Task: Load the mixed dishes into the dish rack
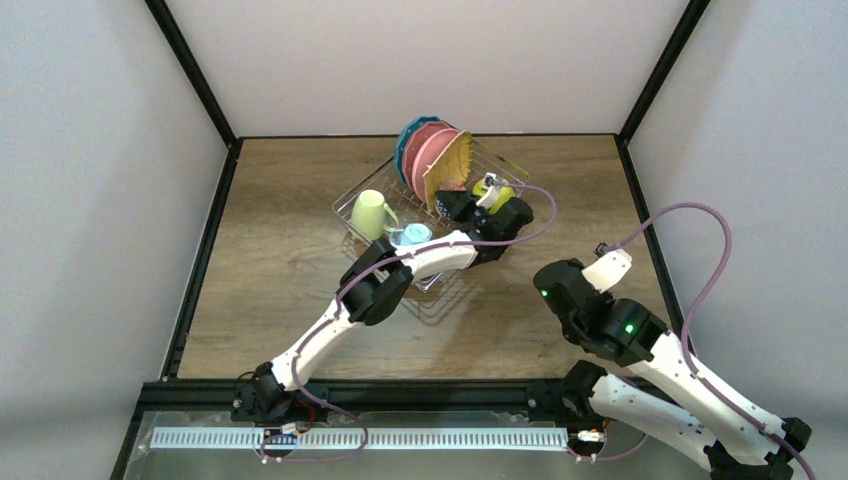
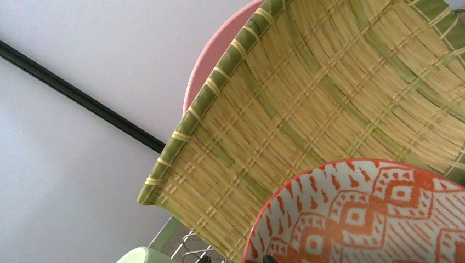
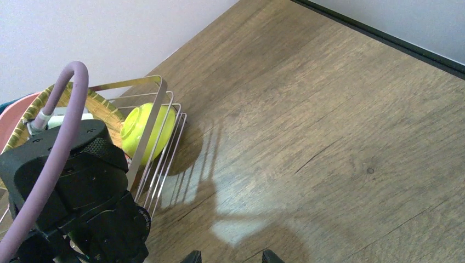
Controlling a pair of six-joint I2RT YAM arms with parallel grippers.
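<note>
A bowl with a red-and-white patterned inside (image 2: 356,213) leans in front of the woven bamboo tray (image 2: 323,93), both in the dish rack (image 1: 345,205). At the lower edge of the left wrist view are the parted fingertips of my left gripper. The bowl's rim runs down between these tips; whether they touch it is hard to tell. From above, the left arm's black wrist covers much of the bowl. My right gripper is open and empty over bare tabletop, right of the rack.
Pink plates (image 1: 432,152) and a blue plate (image 1: 405,140) stand behind the bamboo tray. A light green mug (image 1: 369,212), a light blue cup (image 1: 415,233) and a yellow-green bowl (image 3: 143,131) also occupy the rack. The wooden table (image 3: 329,159) is clear on the right.
</note>
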